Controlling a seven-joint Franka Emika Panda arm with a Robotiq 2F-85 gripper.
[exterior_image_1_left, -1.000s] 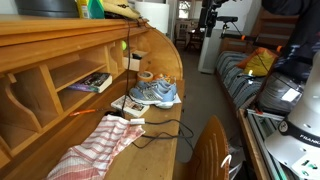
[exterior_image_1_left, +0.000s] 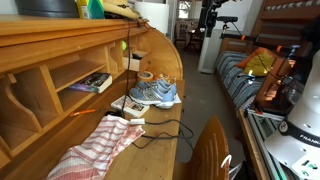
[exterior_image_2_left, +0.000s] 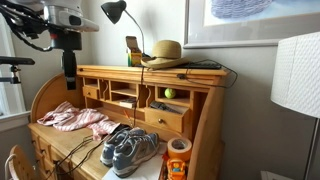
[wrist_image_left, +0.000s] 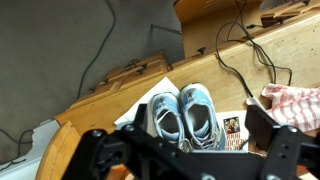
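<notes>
My gripper hangs high above the desk. In the wrist view its dark fingers stand well apart, with no object held between them. Beneath it, a pair of grey-blue sneakers (wrist_image_left: 183, 115) rests side by side on the desk top (exterior_image_1_left: 150, 162). The same sneakers (exterior_image_2_left: 137, 150) show at the near right of the desk in exterior view 2, where the gripper (exterior_image_2_left: 70, 82) is up at the left, far from everything on the surface. A red-and-white cloth (exterior_image_1_left: 92, 152) lies crumpled at the other end of the desk.
Black cables (exterior_image_1_left: 175, 135) run loosely across the desk. Small cubbies with a book (exterior_image_1_left: 90, 83) line its back, and an orange marker (exterior_image_1_left: 82, 112) lies nearby. A hat (exterior_image_2_left: 159, 55) and a lamp (exterior_image_2_left: 114, 12) are on top. A roll of orange tape stands beside the sneakers.
</notes>
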